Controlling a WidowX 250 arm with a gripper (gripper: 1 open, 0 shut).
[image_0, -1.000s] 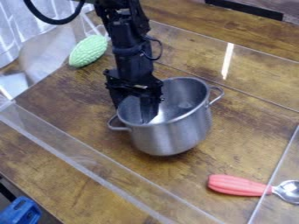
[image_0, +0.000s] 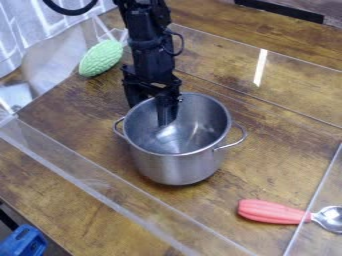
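A steel pot (image_0: 187, 150) with two loop handles stands upright in the middle of the wooden surface. My black gripper (image_0: 158, 100) is at the pot's back left rim, its lower end reaching over or into the pot. It is dark against the rim, and I cannot tell whether its fingers are open or shut, or on the rim.
A green corn-like object (image_0: 103, 58) lies at the back left. A spoon with a pink handle (image_0: 274, 211) lies at the front right. Clear plastic edges border the surface. A blue object (image_0: 20, 242) is at the lower left corner.
Since a second ago the pot has shifted left and slightly down in view and turned, its handles now sitting differently. My gripper has moved slightly up in view.
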